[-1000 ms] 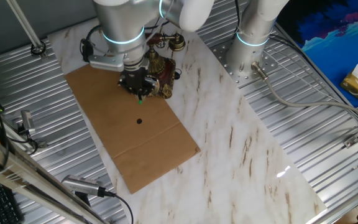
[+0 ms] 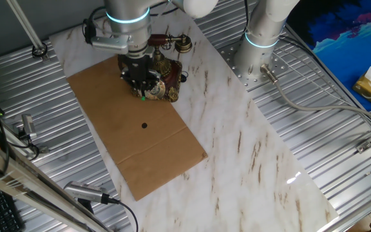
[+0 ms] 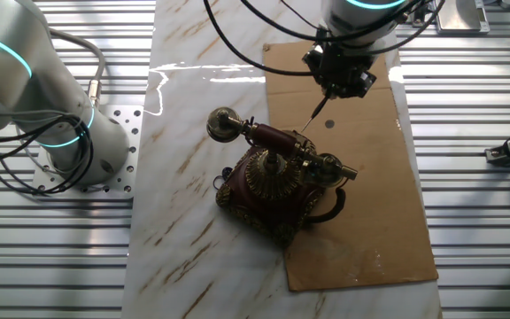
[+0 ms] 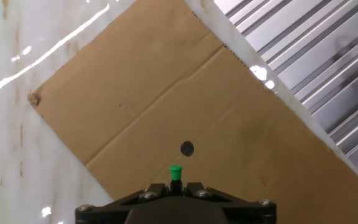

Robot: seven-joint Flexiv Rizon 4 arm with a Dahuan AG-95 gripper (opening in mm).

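Observation:
My gripper (image 2: 143,95) is shut on a small green-tipped piece (image 4: 176,172), which pokes out between the fingertips at the bottom of the wrist view. Exterior view 2 shows the gripper (image 3: 324,99) above the cardboard, its slim dark end pointing down and left. On the brown cardboard sheet (image 4: 142,81) lies a flat dark round spot (image 4: 187,149), ahead of the green tip and apart from it in the wrist view. An ornate dark red and brass telephone (image 3: 268,182) stands partly on the cardboard; in exterior view 1 the gripper hides part of it.
A marble-patterned table top (image 2: 237,161) carries the cardboard and has clear room along the side toward the robot base (image 2: 253,61). Slatted metal (image 3: 467,221) surrounds it. A small camera-like device (image 2: 85,192) with a cable stands by the table's edge.
In exterior view 1 my gripper has shifted slightly toward the top of the picture, away from the dark spot, and its wrist has turned. The telephone, cardboard and spot have stayed put.

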